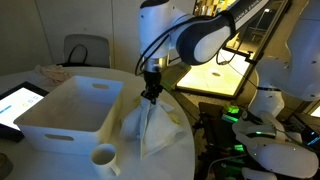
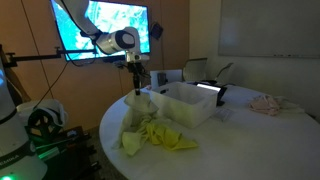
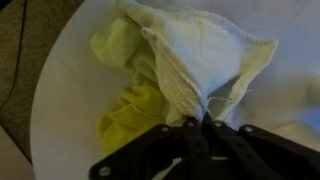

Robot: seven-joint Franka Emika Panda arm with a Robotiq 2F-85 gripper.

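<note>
A white cloth (image 1: 157, 128) hangs from my gripper (image 1: 153, 93), which is shut on it above the round table. In the wrist view the cloth (image 3: 195, 55) is bunched up to the fingertips and spreads out beyond them. Beneath and beside it lies a yellow cloth (image 3: 135, 118) on the table, with a paler greenish part (image 3: 116, 42) nearby. From the other side, the yellow cloth (image 2: 168, 136) rests on the tabletop below the hanging white one.
A white open bin (image 1: 68, 117) stands left of the gripper, with a white mug (image 1: 105, 160) in front of it. At the far left is a tablet-like screen (image 1: 15, 108). A pinkish cloth (image 2: 266, 105) lies at the table's far side; much tabletop (image 2: 240, 145) is bare.
</note>
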